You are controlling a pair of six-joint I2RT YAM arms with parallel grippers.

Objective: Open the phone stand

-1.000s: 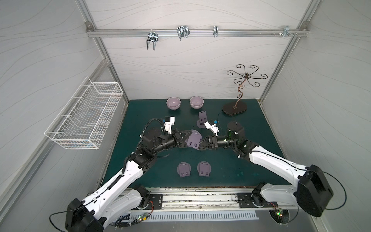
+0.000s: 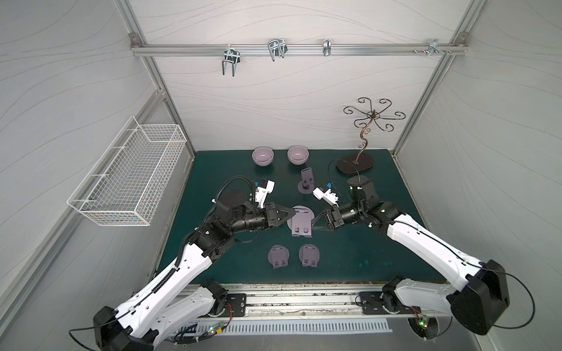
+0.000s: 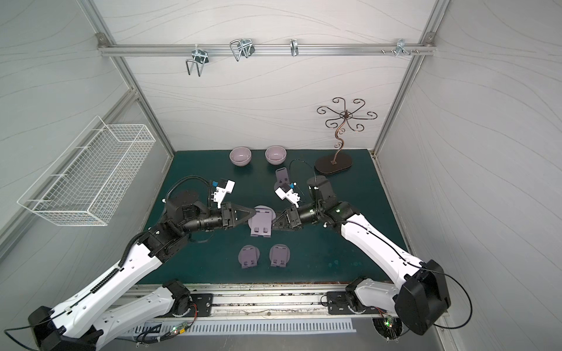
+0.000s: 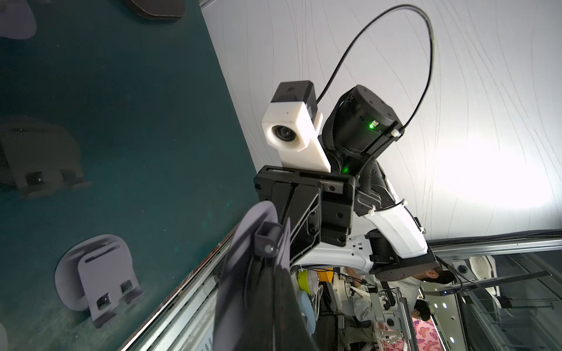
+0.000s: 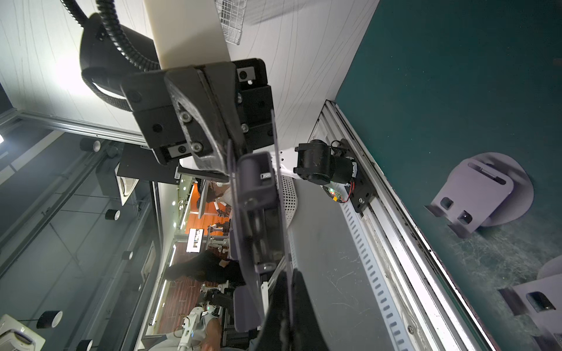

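Note:
A purple-grey folded phone stand (image 2: pixel 301 221) is held up between my grippers over the middle of the table, seen edge-on in both wrist views. My left gripper (image 2: pixel 288 214) is shut at its left side, seemingly on the stand's edge. My right gripper (image 2: pixel 318 222) is shut at its right side, its tips at the stand, which looks gripped by its thin edge. Two more folded stands (image 2: pixel 278 256) (image 2: pixel 309 255) lie flat near the front. Another stand (image 2: pixel 307 179) stands opened at the back.
Two pink bowls (image 2: pixel 262 156) (image 2: pixel 298 155) sit at the back. A wire ornament (image 2: pixel 355 165) stands at the back right. A white wire basket (image 2: pixel 128 175) hangs on the left wall. The table's sides are mostly clear.
The held stand has turned more upright and moved slightly right. Both grippers have shifted and turned with it, and the right arm sits a little further right.

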